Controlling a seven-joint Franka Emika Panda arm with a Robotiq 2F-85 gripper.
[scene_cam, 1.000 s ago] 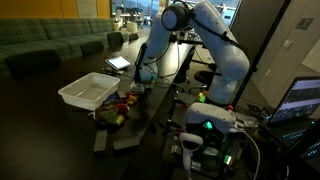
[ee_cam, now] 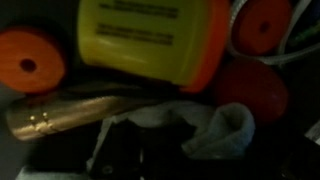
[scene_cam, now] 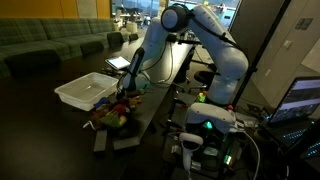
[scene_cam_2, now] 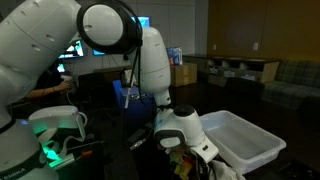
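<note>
My gripper is shut at the bottom of the wrist view, its dark fingers against a pale grey cloth. Whether a fold of the cloth lies between them cannot be told in this dim light. Close by are a yellow container with an orange rim, a tan cylinder, a red round object and an orange disc with a hole. Exterior view 1 has the gripper low over a colourful pile on the dark table.
A white bin, which looks empty, stands just beside the pile; it also shows in exterior view 2 right of the arm. Two flat grey blocks lie near the table edge. The table's left side is clear.
The arm has reached further left and toward the pile, bringing the gripper from the pile's right side to over it. The bin and grey blocks have stayed put.
</note>
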